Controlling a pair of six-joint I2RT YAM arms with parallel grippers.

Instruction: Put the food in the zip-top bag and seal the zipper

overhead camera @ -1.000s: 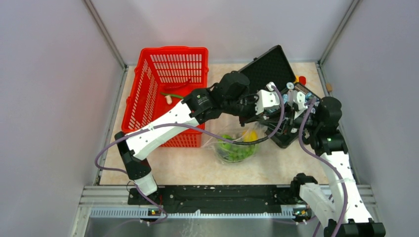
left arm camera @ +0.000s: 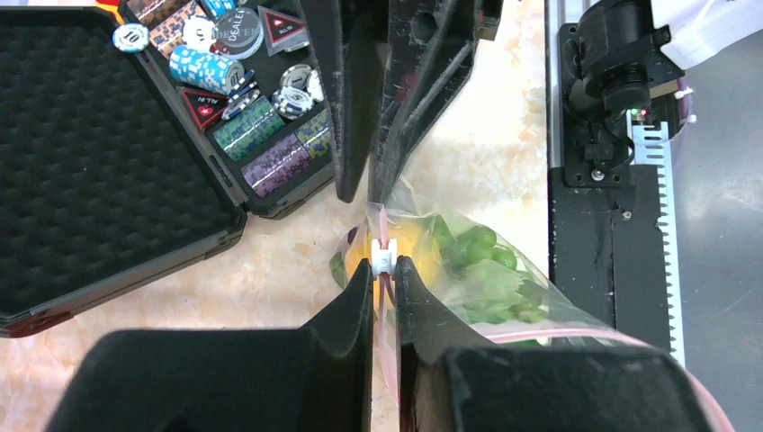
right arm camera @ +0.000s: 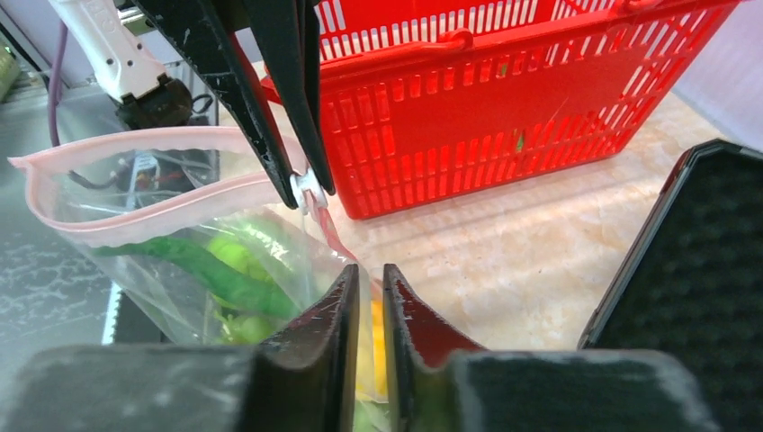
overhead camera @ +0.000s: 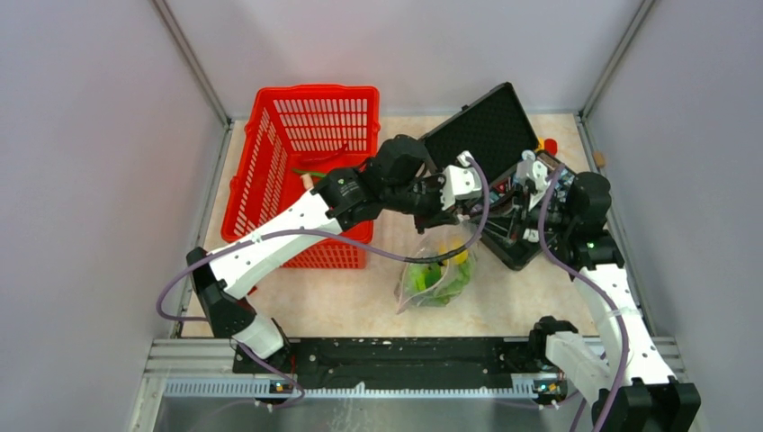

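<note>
A clear zip top bag [overhead camera: 435, 284] stands on the table with yellow and green food inside. Its pink-edged mouth [right arm camera: 153, 138] gapes widely on one side of the white slider [left arm camera: 384, 251]. On that slider my left gripper is shut, near the corner of the bag by the yellow food [left arm camera: 409, 245]. Past the slider, my right gripper is at the bag's end, its fingers slightly parted. Clear film [right arm camera: 364, 301] shows in line with that narrow gap; whether the fingers touch it is unclear. Green food [right arm camera: 236, 281] fills the bag's lower part.
A red basket [overhead camera: 311, 243] at the back left holds a green chili [overhead camera: 309, 172] and other small items. An open black case [overhead camera: 481, 130] of poker chips [left arm camera: 202, 69] lies behind and right, under my right gripper. The front table strip is clear.
The right arm earlier moved slightly left.
</note>
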